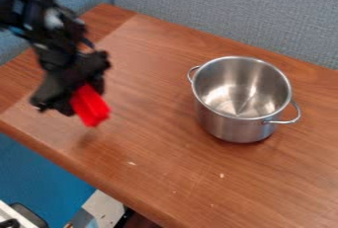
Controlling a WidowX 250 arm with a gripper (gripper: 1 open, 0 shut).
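My gripper [82,98] is low over the left part of the wooden table [158,173], shut on a red object [90,106]. It is blurred, so the object's exact shape and whether it touches the table cannot be told. A steel pot [240,123] with two side handles stands on the right of the table, apart from the gripper, with nothing visible inside it.
Grey padded walls [238,15] border the table at the back. The middle and front of the tabletop are clear. Beyond the front-left edge is a blue surface [40,163].
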